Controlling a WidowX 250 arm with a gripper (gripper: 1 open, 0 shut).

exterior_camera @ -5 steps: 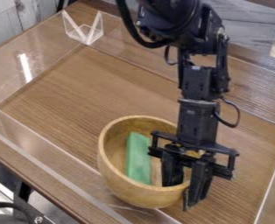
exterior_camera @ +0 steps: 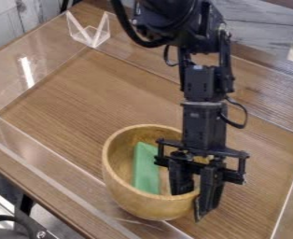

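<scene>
A yellow bowl [exterior_camera: 117, 173] stands near the front of the wooden table, holding a green rectangular item [exterior_camera: 146, 166]. My black gripper [exterior_camera: 194, 187] is lowered over the bowl's right side, its fingers at the rim and partly hiding it. Whether anything sits between the fingertips is unclear in this view.
The wooden table [exterior_camera: 62, 103] is mostly clear to the left and behind the bowl. A small clear V-shaped stand [exterior_camera: 90, 28] stands at the back left. Table edges show along the left and back.
My gripper and arm have shifted slightly to the left; the bowl looks nearly unchanged.
</scene>
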